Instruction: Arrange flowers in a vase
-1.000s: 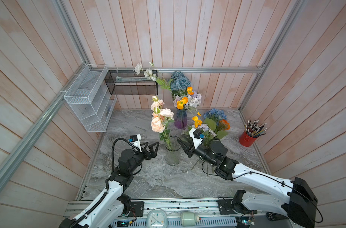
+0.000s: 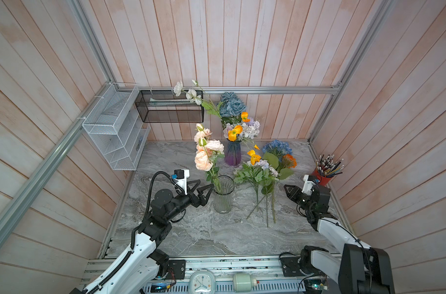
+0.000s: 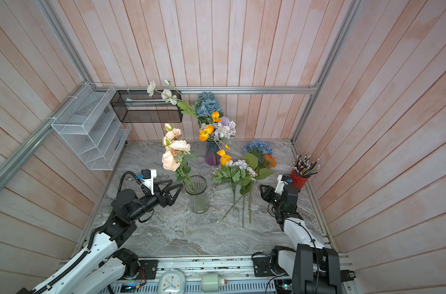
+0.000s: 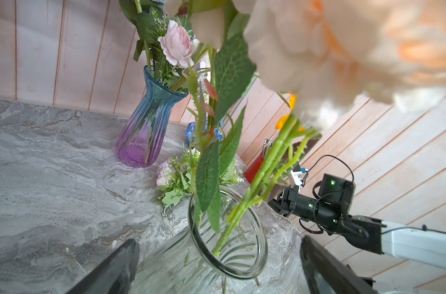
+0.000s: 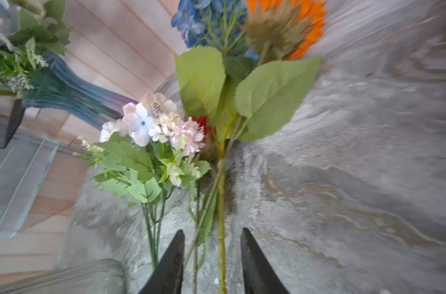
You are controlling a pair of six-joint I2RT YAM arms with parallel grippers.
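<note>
A clear glass vase [image 2: 223,201] stands mid-table, holding peach roses [image 2: 203,159] that lean left and back over its rim. Just left of the vase, my left gripper [image 2: 204,195] is open and apart from it; its fingers [image 4: 116,267] show on either side of the vase in the left wrist view. Loose flowers lie right of the vase: yellow poppies [image 2: 254,157], a pale hydrangea sprig [image 5: 154,127], a blue flower [image 2: 276,147] and an orange flower [image 5: 286,29]. To their right hovers my right gripper, part open, with stems visible beyond its fingers.
Behind stands a blue-purple vase [image 2: 232,154] full of flowers. A red cup [image 3: 298,180] of pens is close behind the right arm. White mesh shelves [image 2: 116,127] and a black wire basket [image 2: 169,115] hang at the left and back. The front table is clear.
My right arm has swung right, from beside the clear vase to the right side of the loose flowers. The left gripper has shifted slightly right, towards the vase. The roses stay put.
</note>
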